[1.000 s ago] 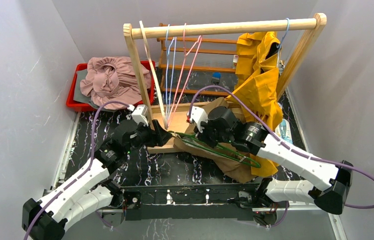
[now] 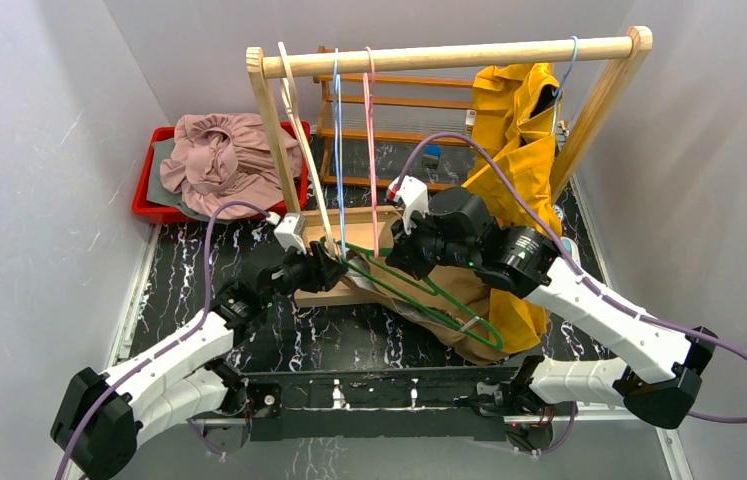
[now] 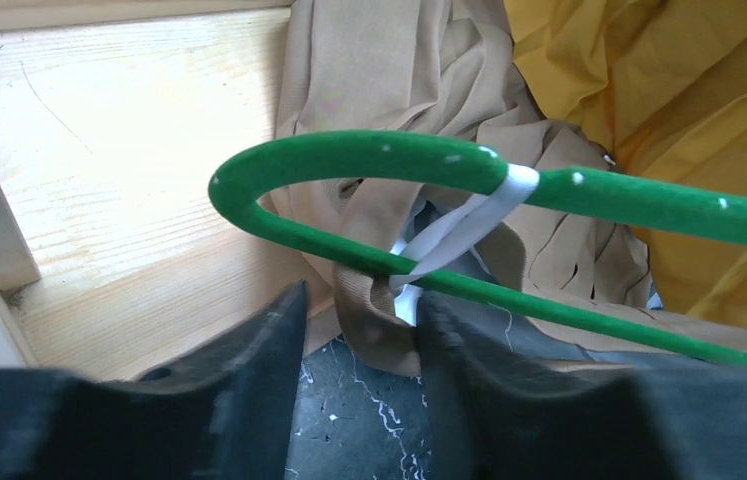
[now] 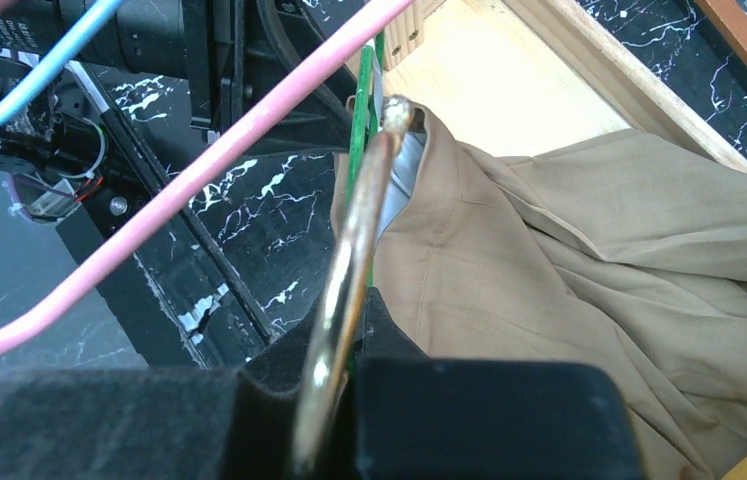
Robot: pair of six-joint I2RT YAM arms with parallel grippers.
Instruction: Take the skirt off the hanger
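The tan skirt hangs bunched below a green hanger (image 2: 472, 320); in the left wrist view its waistband (image 3: 369, 310) loops at the hanger's end (image 3: 339, 150), beside a white strap (image 3: 469, 215). My left gripper is part open at that end, fingertips near the waistband, with nothing clearly held. My right gripper is shut on the hanger, whose metal hook (image 4: 354, 250) rises between the fingers.
A wooden rack (image 2: 449, 55) holds several empty hangers and a yellow garment (image 2: 514, 150). A red bin (image 2: 144, 200) with pink cloth stands at the left. A wooden box (image 3: 99, 150) lies under the hanger.
The right gripper has risen with the hanger, and my left gripper has shifted slightly rightward beside it. The hanging pink and blue hangers have swung straighter.
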